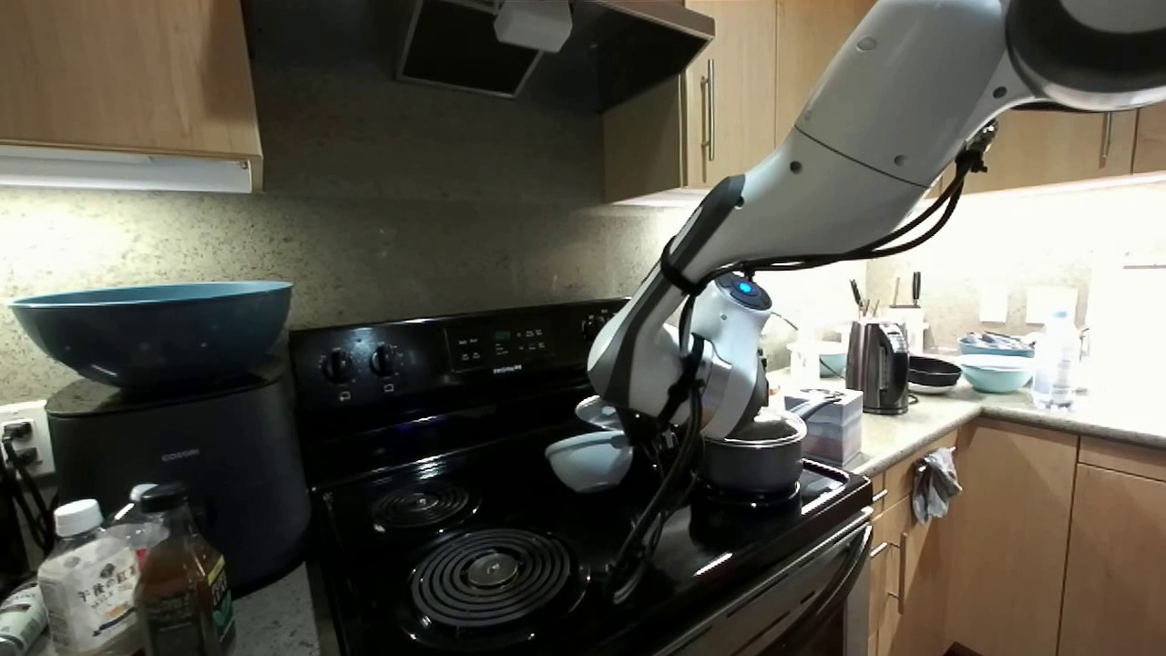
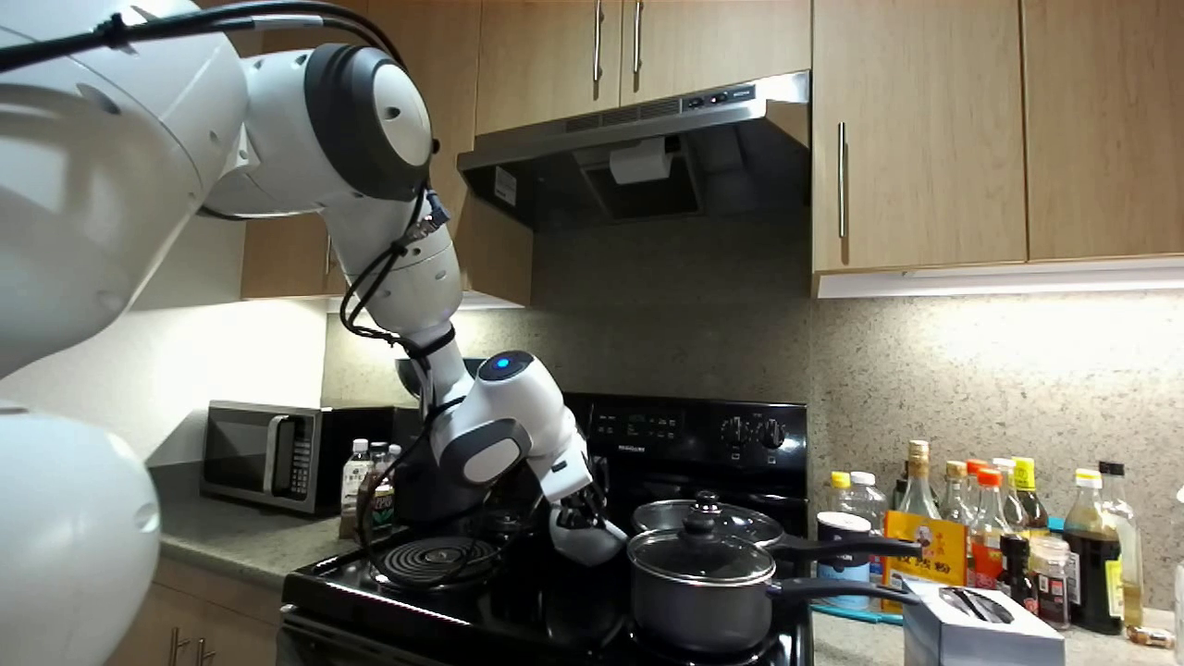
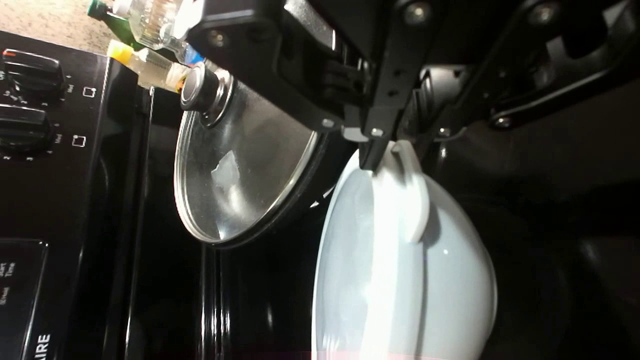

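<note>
A pale blue-white bowl (image 3: 360, 264) with a small handle (image 3: 414, 198) is tilted over the black stove top, also visible as a bowl (image 1: 590, 460) in exterior view 1 and a bowl (image 2: 585, 540) in exterior view 2. My gripper is at the bowl's handle end, one dark finger (image 3: 373, 153) inside the rim and the other on the outer side, partly hidden. The rim and handle lie between the fingers. How firmly they press on it cannot be told. Whether the bowl's base touches the stove is unclear.
A lidded pot (image 2: 701, 588) stands beside the bowl on the stove, with a glass-lidded pan (image 3: 240, 168) behind it. Their handles point over the right counter. The front-left coil burner (image 1: 491, 575) and rear-left burner (image 1: 421, 505) are bare.
</note>
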